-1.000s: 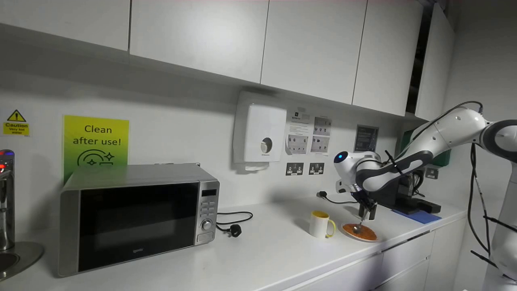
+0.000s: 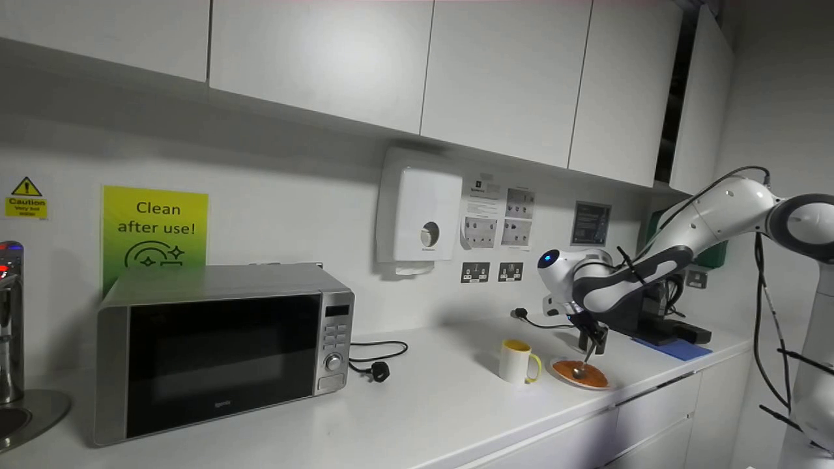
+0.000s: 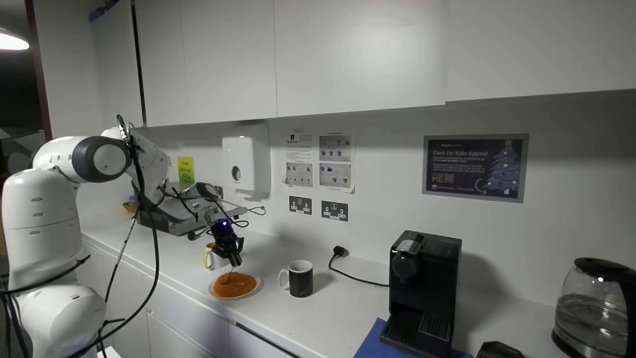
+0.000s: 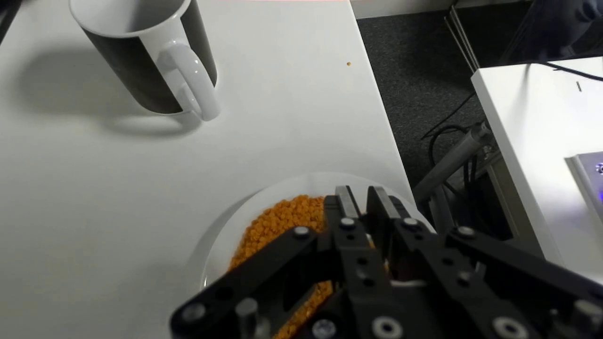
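My gripper [image 2: 594,344] is shut on a metal spoon [image 2: 579,372], which slants down from the fingers over the plate. In exterior view 1 the spoon's bowl appears to rest in the orange grains [image 2: 592,378] spread across a white plate [image 4: 229,229]. Exterior view 2 shows the gripper [image 3: 236,260] just above the same plate [image 3: 259,287], near the counter's front edge. Seen from the wrist, the black fingers cover the right part of the plate and most of the spoon. How deep the bowl sits in the grains is hard to tell.
A white mug with a yellow handle [image 2: 514,362] stands on one side of the plate, a black-and-white mug [image 3: 300,278] on the other. Farther along are a coffee machine [image 3: 423,280] and a microwave [image 2: 227,352]. A black plug and its cable lie on the counter between microwave and yellow-handled mug.
The arm has dipped slightly, and the spoon's bowl has shifted a little right and lower over the grains in exterior view 1. Mugs and plate look unmoved.
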